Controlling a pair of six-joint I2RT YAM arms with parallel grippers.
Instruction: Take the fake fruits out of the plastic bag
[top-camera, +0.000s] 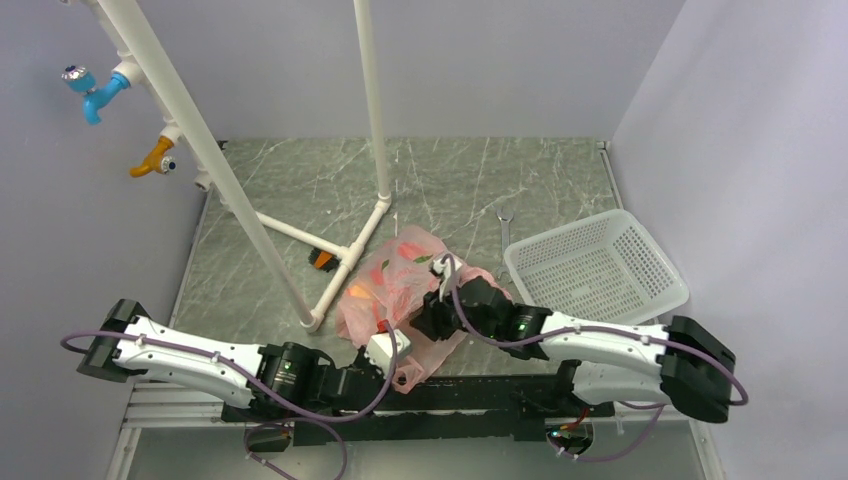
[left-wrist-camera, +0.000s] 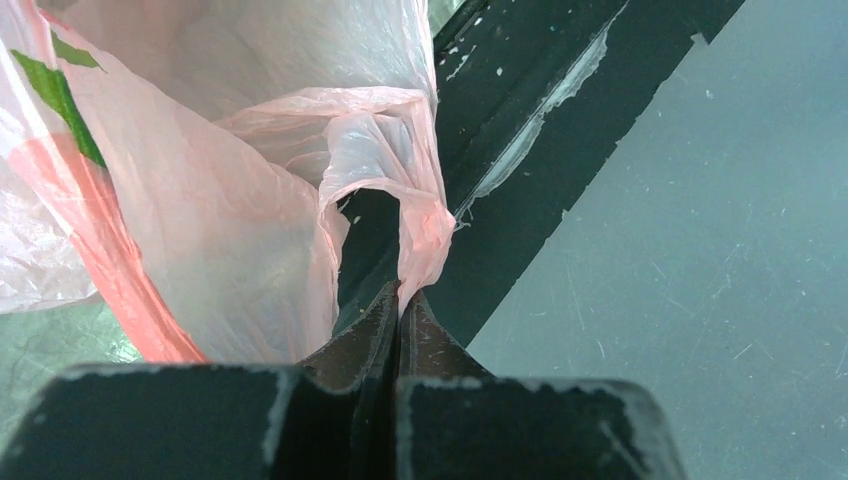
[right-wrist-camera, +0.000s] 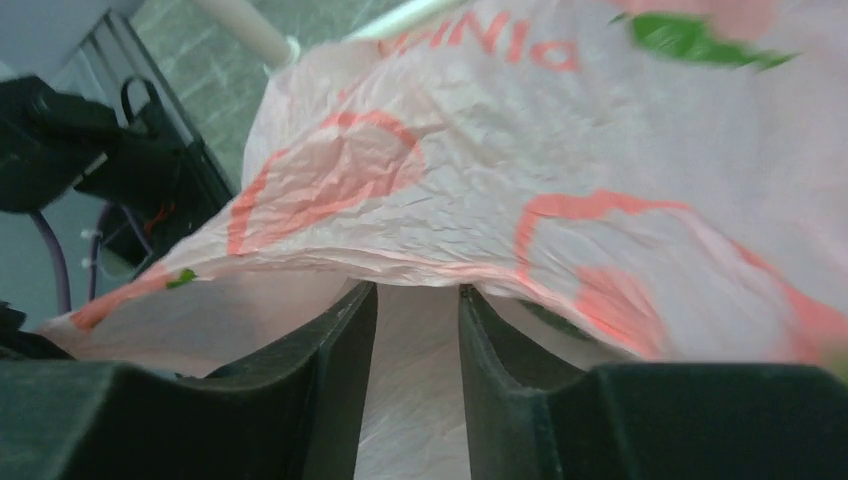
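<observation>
The pink plastic bag (top-camera: 405, 250) lies at the front middle of the table, its mouth facing the front. An orange-yellow patch shows at its left side; no fruit can be made out clearly. In the left wrist view, my left gripper is shut on a twisted handle of the bag (left-wrist-camera: 240, 230), by the front edge. My right gripper reaches into the mouth, under the printed upper film. Its fingers stand apart, with pale film visible in the gap; whether they grip anything cannot be told. Something dark green (right-wrist-camera: 555, 318) shows beyond them, mostly hidden.
An empty white basket (top-camera: 600, 265) stands to the right, with a wrench (top-camera: 505, 235) beside it. White pipes (top-camera: 345, 265) rise at the left, close to the bag, and an orange-black object (top-camera: 323, 260) lies by them. Clear table lies behind.
</observation>
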